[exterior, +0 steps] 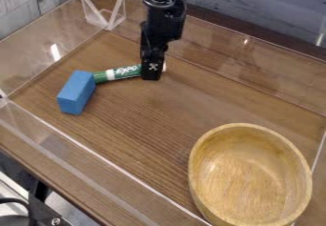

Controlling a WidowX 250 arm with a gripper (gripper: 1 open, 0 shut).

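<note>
The black robot gripper (pixel 151 66) is lowered at the upper middle of the view, over the right end of a green tube (pixel 118 72) with white lettering that lies on the wooden table. Its fingers look open; whether the tube lies between them is hard to tell at this size, and that end of the tube is partly hidden.
A blue block (pixel 75 91) sits left of the tube. A large round tan bowl (pixel 250 175) stands at the front right. The middle and back right of the wooden table (pixel 192 106) are clear. Clear plastic walls edge the left side.
</note>
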